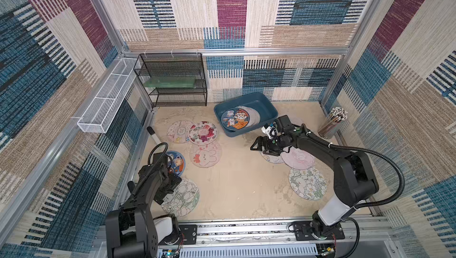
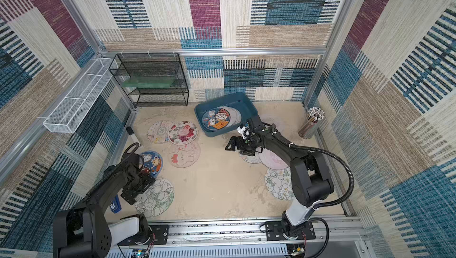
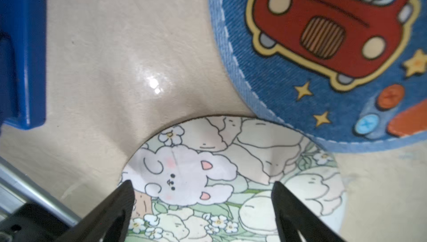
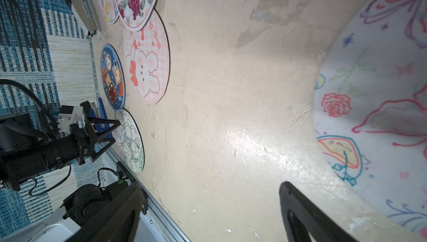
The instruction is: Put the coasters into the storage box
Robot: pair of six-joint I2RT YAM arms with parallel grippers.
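Observation:
A blue storage box (image 1: 266, 106) at the back holds a few coasters (image 1: 236, 119). Several coasters lie flat on the table. My left gripper is open over the white bunny coaster (image 3: 178, 175), beside the blue car coaster (image 3: 320, 28), with nothing held. My right gripper is open low in front of the box, near a white floral-line coaster (image 4: 369, 108), with nothing between its fingers. Pink and fruit-patterned coasters (image 1: 203, 132) lie left of the box.
A black wire rack (image 1: 171, 94) stands at the back left, a cup of sticks (image 1: 332, 125) at the right edge. The middle front of the table (image 1: 242, 186) is clear. A blue object (image 3: 31, 64) lies by the left edge.

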